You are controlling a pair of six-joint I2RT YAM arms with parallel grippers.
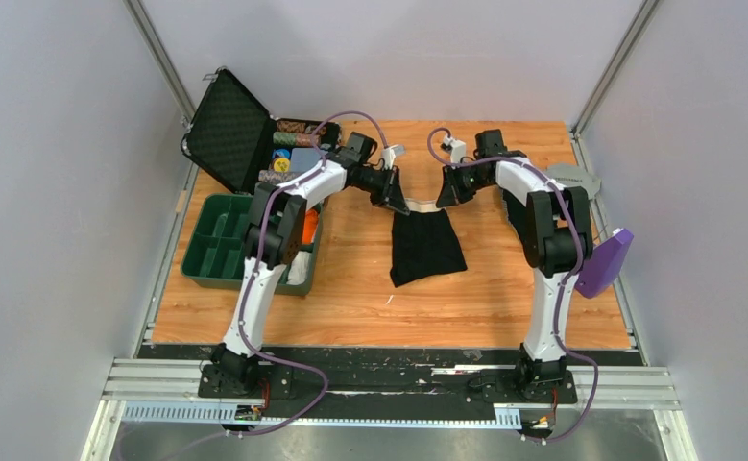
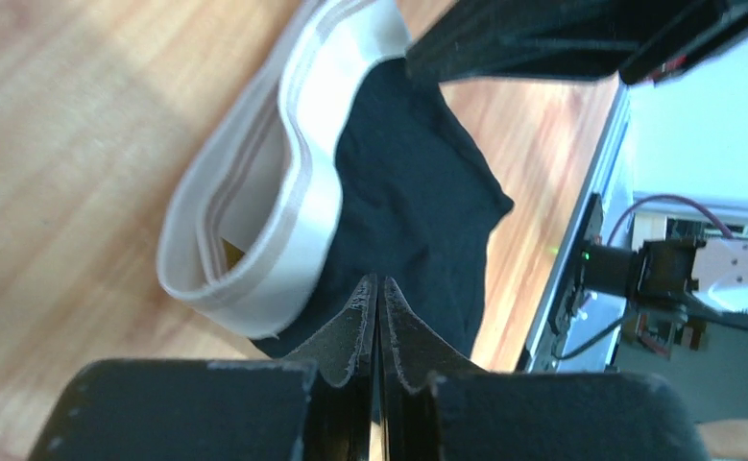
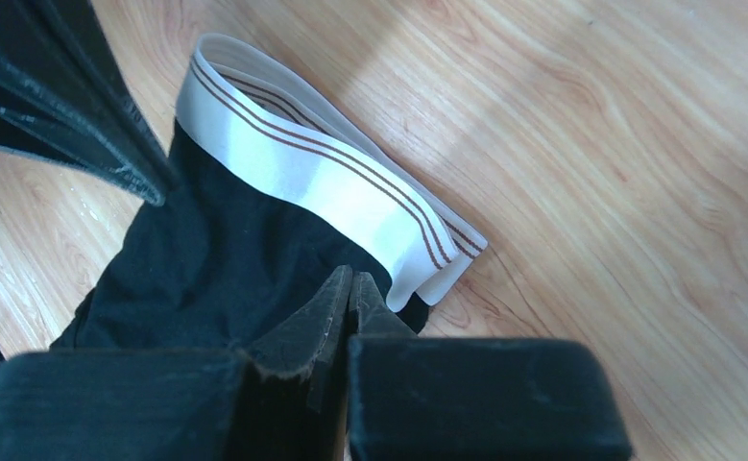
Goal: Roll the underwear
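Black underwear [image 1: 425,248] lies flat on the wooden table, its white striped waistband [image 1: 422,205] along the back edge; up close it appears as a folded white band [image 2: 302,221] [image 3: 302,182]. My left gripper [image 1: 400,207] is shut just above the waistband's left end; in its wrist view the fingertips [image 2: 362,293] meet over the fabric's edge by the band. My right gripper [image 1: 444,203] is shut at the band's right end, its fingertips [image 3: 365,288] over the black fabric near the band's corner. Nothing clearly shows between either gripper's fingers.
A green divided bin [image 1: 206,269] and open black case [image 1: 226,125] with rolls stand at left. At right lie dark items [image 1: 514,216], a grey board [image 1: 569,175] and a purple object [image 1: 610,254]. The table's front middle is mostly clear.
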